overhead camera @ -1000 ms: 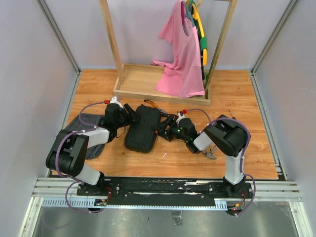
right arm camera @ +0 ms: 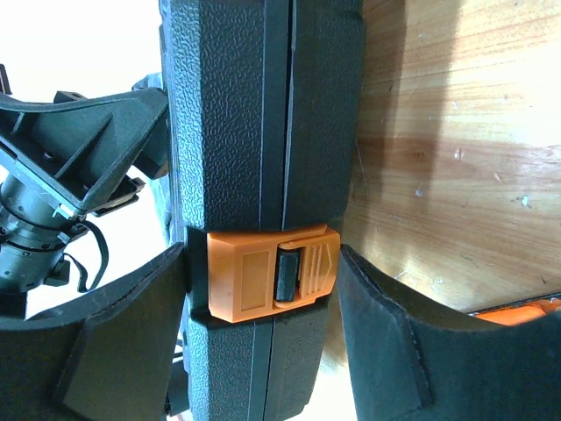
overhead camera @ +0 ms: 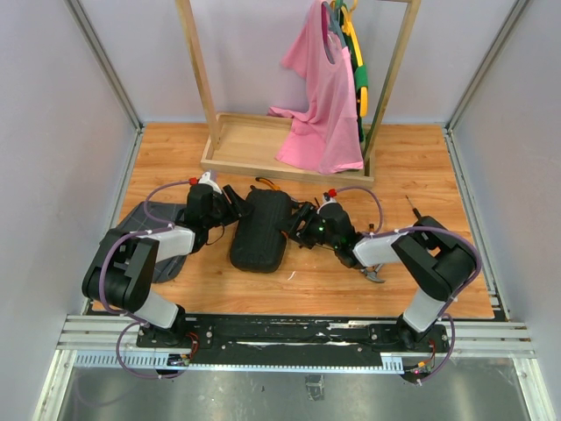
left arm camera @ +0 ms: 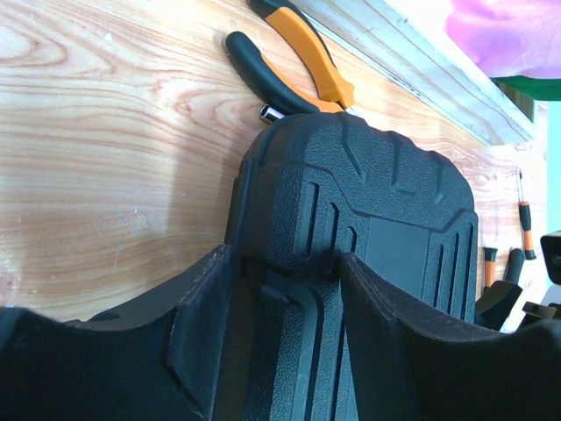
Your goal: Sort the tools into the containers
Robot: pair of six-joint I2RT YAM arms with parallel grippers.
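A black toolbox [overhead camera: 260, 237] lies closed between my grippers. My left gripper is shut on its edge, on the left side in the top view. My right gripper is at the opposite side, part open, its fingers around an orange latch [right arm camera: 237, 275]. Orange-handled pliers [left arm camera: 314, 57] lie behind the toolbox. Screwdrivers [left arm camera: 524, 224] lie farther right in the left wrist view, and a hammer [overhead camera: 372, 275] lies partly hidden under the right arm.
A wooden rack [overhead camera: 237, 170] with pink clothing [overhead camera: 316, 132] stands at the back. A dark grey mat [overhead camera: 166, 267] lies under the left arm. Bare wood is at the far right and front middle.
The toolbox has shifted slightly right at its front end. My right gripper and arm have moved slightly right, the arm reaching farther outward.
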